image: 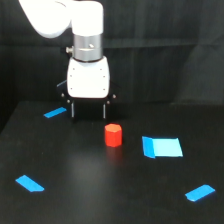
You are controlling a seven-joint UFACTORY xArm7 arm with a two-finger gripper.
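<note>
A small red block stands on the black table, right of the middle left area. Up and to the left of it hangs my gripper, pointing down from its white hand. Its dark fingers are spread wide, with nothing seen between them. How high the fingertips are above the table is hard to judge. The gap between gripper and block is small in the picture, and the block is in full view.
A pale blue square with a brighter blue left edge lies to the right of the block. Blue tape strips mark the table at the back left, front left and front right. The front middle is bare.
</note>
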